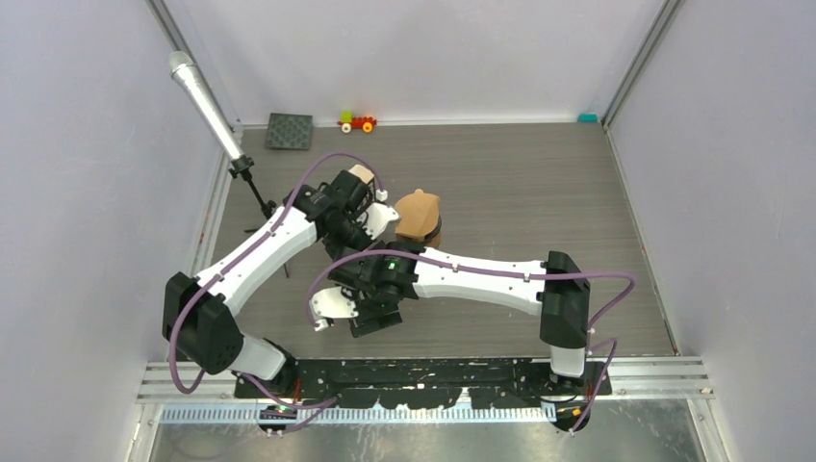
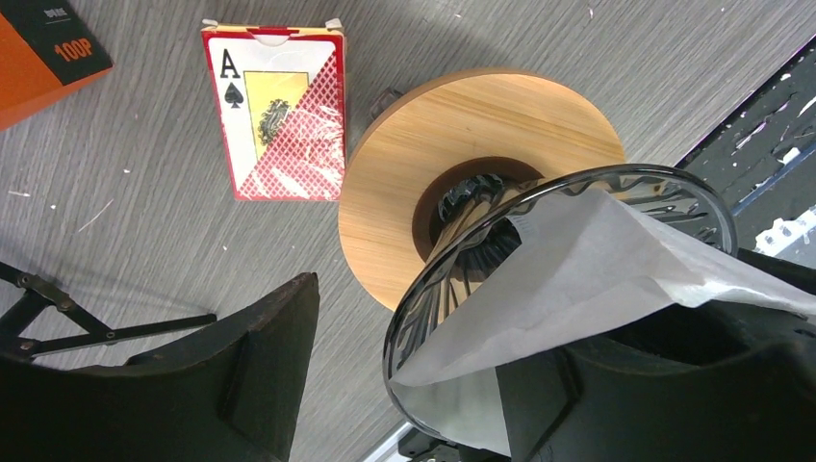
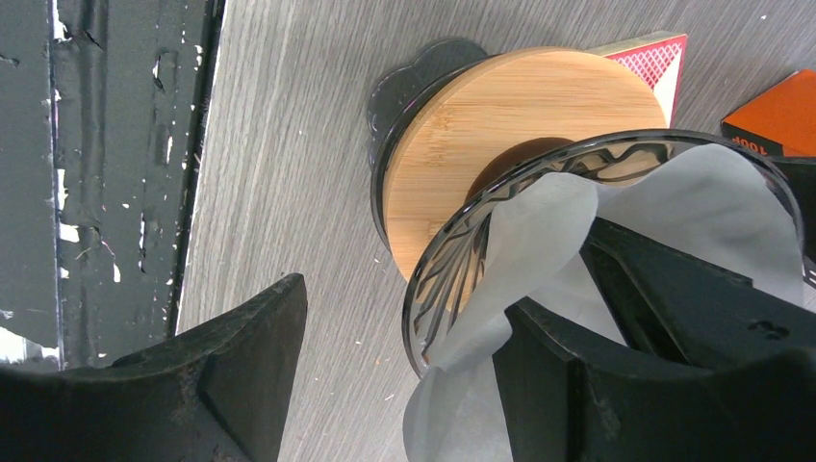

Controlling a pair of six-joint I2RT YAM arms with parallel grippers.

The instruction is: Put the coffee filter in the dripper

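Note:
The clear glass dripper (image 2: 717,217) has a pale wooden collar (image 2: 395,207) below its dark rim. A white paper coffee filter (image 2: 616,260) lies partly inside the glass, its wall folded and one side running out past the rim in the left wrist view. My left gripper stands open at the dripper, one finger by the paper and the other outside the glass. Likewise open, my right gripper has its right finger against a fold of the filter (image 3: 529,231), its left finger outside the glass. The arms cover the dripper from above.
A card box (image 2: 279,115) and an orange box (image 2: 38,67) lie close to the dripper. Left of it is a black tripod leg (image 2: 115,332). A brown item (image 1: 418,214) stands behind the arms. The right half of the table is clear.

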